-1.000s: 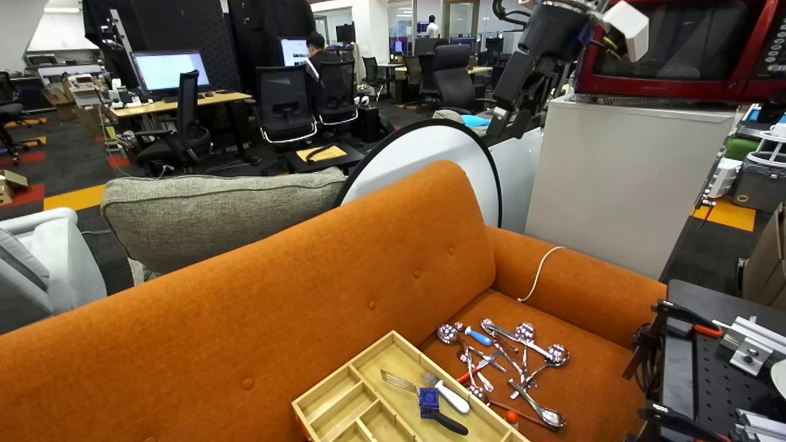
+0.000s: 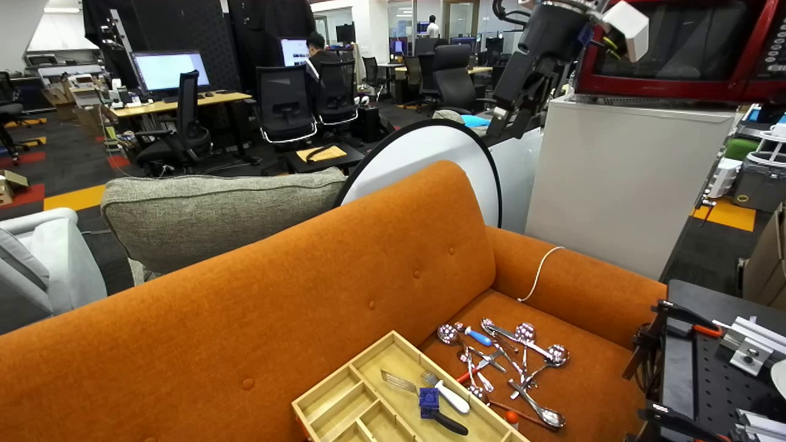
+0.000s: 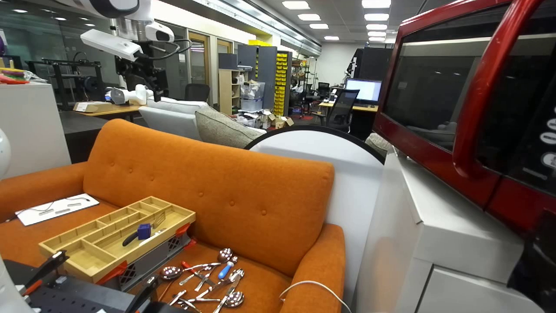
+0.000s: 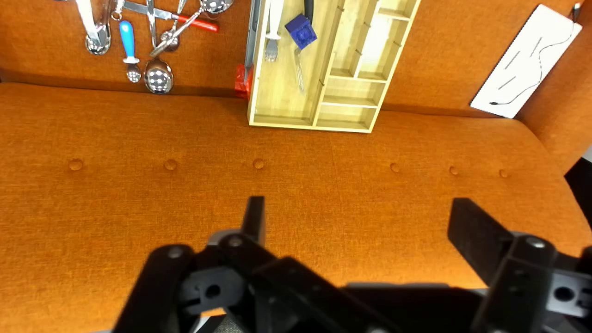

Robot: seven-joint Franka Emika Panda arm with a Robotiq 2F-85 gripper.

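My gripper stands open high above the sofa, its two dark fingers wide apart with only the orange backrest seen between them. In exterior view 1 the gripper (image 2: pixel 508 126) hangs at the upper right, well away from the cutlery. A wooden divided tray (image 4: pixel 319 123) rests on the seat. Its long compartment holds a white-handled fork (image 4: pixel 272 47), a blue block (image 4: pixel 301 31) and a black-handled slotted utensil (image 2: pixel 451 423). Beside the tray lies a heap of metal utensils, among them a blue-handled spoon (image 4: pixel 127 41), a red-handled knife (image 4: pixel 198 22) and a ladle (image 4: pixel 158 76).
A white board (image 4: pixel 524 64) with a thin cable lies on the seat's other side. A red microwave (image 3: pixel 448 94) tops a pale cabinet. Clamps (image 2: pixel 681 317) and a black perforated table (image 2: pixel 711 368) stand in front of the sofa. The backrest (image 4: pixel 333 188) is bare.
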